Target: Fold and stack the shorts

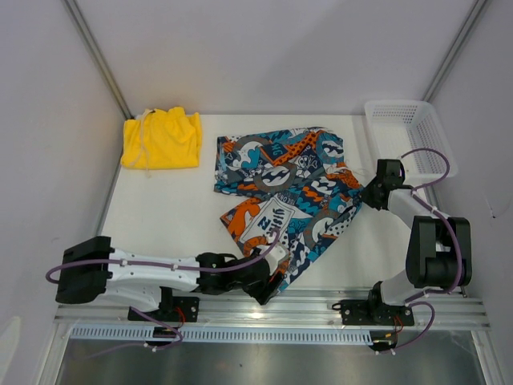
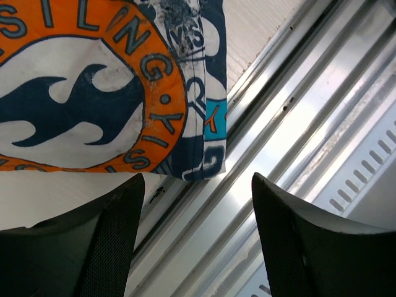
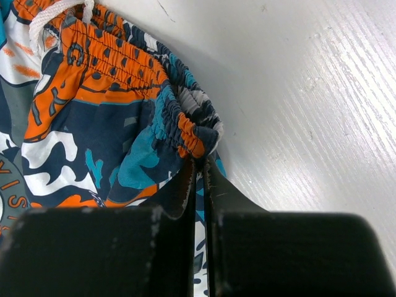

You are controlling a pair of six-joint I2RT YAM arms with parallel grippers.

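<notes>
Patterned shorts (image 1: 292,196) in navy, orange, teal and white lie spread over the middle of the table, one leg reaching the front edge. My left gripper (image 1: 271,295) is at that leg's front corner; in the left wrist view the hem corner (image 2: 207,162) lies just ahead of the open fingers (image 2: 114,216), with nothing between them. At the waistband's right end, my right gripper (image 1: 365,199) is shut on the bunched elastic edge (image 3: 203,137), the cloth gathered at its fingertips. A white drawstring (image 3: 52,17) shows farther along the waistband.
Folded yellow shorts (image 1: 163,140) sit at the back left. A white basket (image 1: 413,108) stands at the back right. Metal rails (image 1: 313,301) run along the front edge. Bare table lies left and right of the patterned cloth.
</notes>
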